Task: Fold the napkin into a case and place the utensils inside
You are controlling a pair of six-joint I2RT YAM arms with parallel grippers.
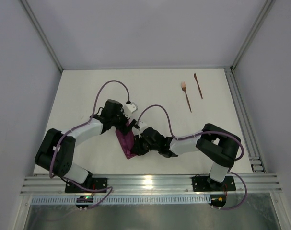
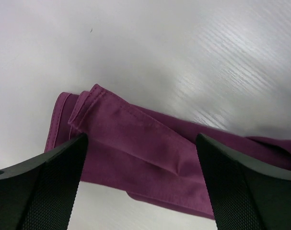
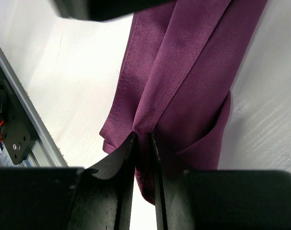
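Observation:
The maroon napkin lies folded in a long strip at the front middle of the table. My left gripper hangs open over its upper part, with folded layers and a stitched edge between and below the fingers. My right gripper is at the near end of the napkin, its fingertips close together on a narrow fold of cloth; whether they grip it firmly I cannot tell. A fork and a thin wooden utensil lie at the back right.
The white table is clear at the back left and middle. A metal rail runs along the front edge, beside the right gripper's view. Both arms are close together over the napkin.

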